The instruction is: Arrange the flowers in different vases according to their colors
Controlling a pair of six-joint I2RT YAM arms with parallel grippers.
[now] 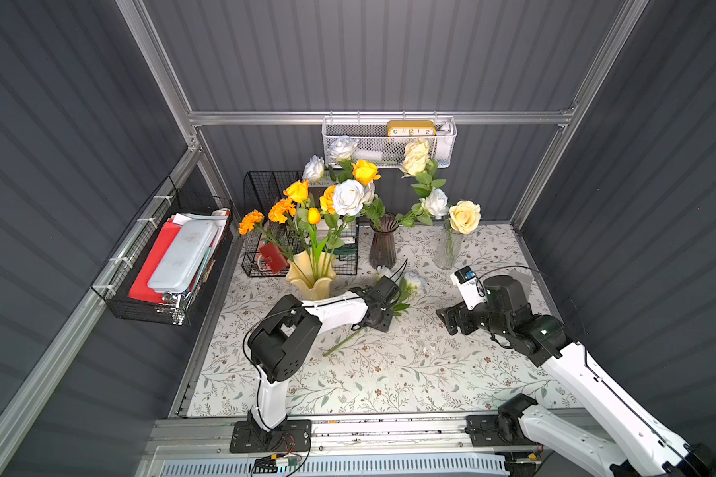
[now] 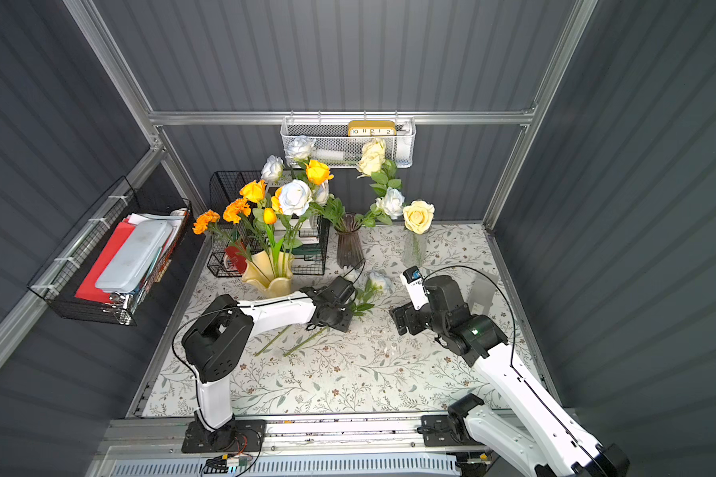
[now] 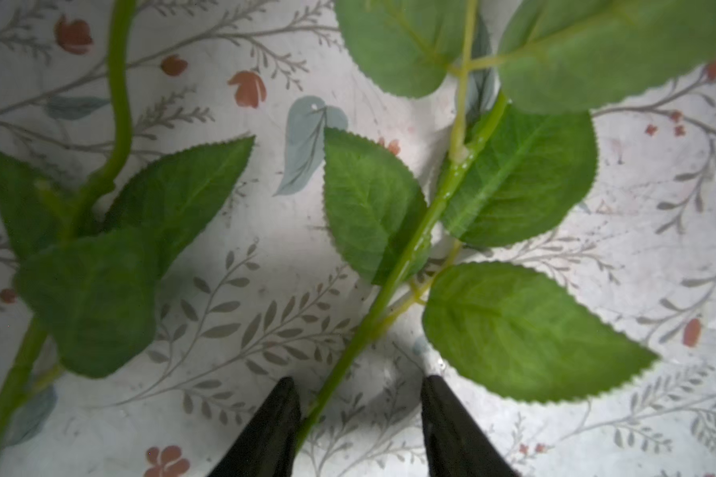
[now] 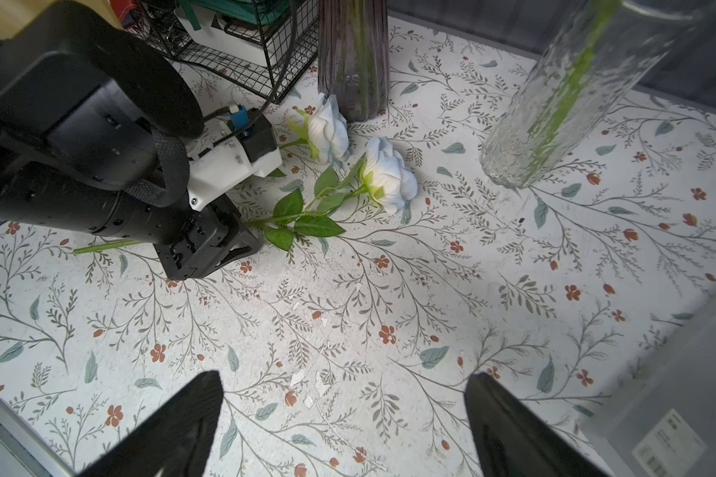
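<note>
Two white roses, the nearer one and the farther one, lie on the table. My left gripper is part open over the nearer one's green stem; that stem passes between its fingers, close to the left finger. The second stem lies outside the fingers, to the left. My right gripper is open above bare table, with nothing between its fingers. A yellow vase holds orange and yellow flowers, a dark glass vase white ones, and a clear vase pale yellow roses.
A clear plastic box stands at the table's right side. Behind the yellow vase is a black wire rack. A white mesh basket hangs on the back wall. The front of the table is free apart from stem ends.
</note>
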